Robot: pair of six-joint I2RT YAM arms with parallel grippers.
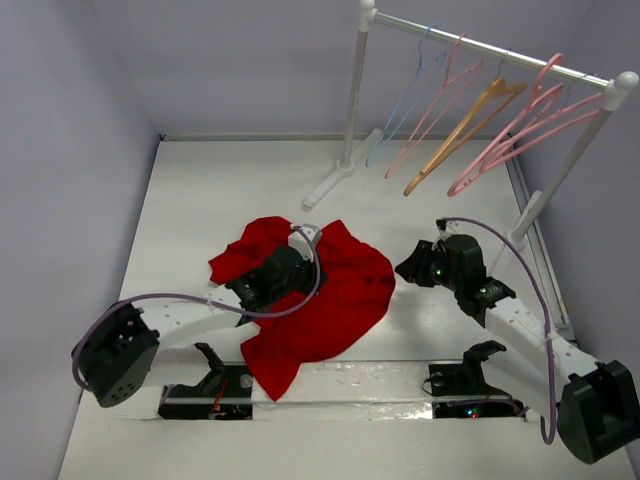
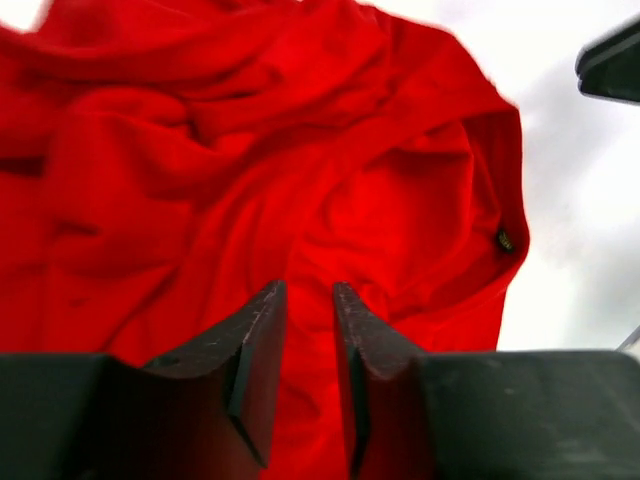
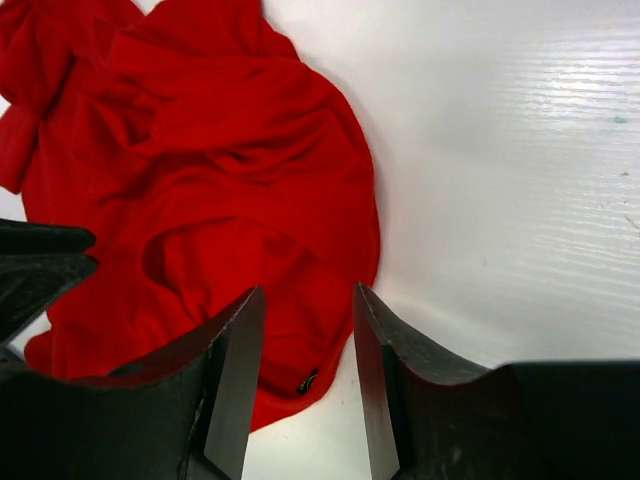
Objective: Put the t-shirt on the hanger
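The red t-shirt [image 1: 340, 290] lies crumpled on the white table, with a small dark tag [image 2: 504, 240] near one edge. Over the shirt's middle hovers my left gripper, its fingers partly open and only red cloth visible beyond the gap. My right gripper [image 1: 402, 274] is just to the right of the shirt, also partly open; in the right wrist view its fingers [image 3: 240, 350] point toward the shirt's edge and hold nothing. Above, pink hangers [image 1: 500, 150], a wooden hanger [image 1: 455, 140] and blue hangers [image 1: 408, 95] hang from a rail.
The rack's silver rail [image 1: 480, 45] runs across the back right on white posts [image 1: 356, 90]. Its foot [image 1: 330, 185] stands on the table behind the shirt. Bare table [image 1: 180, 190] shows at the back left and between shirt and rack.
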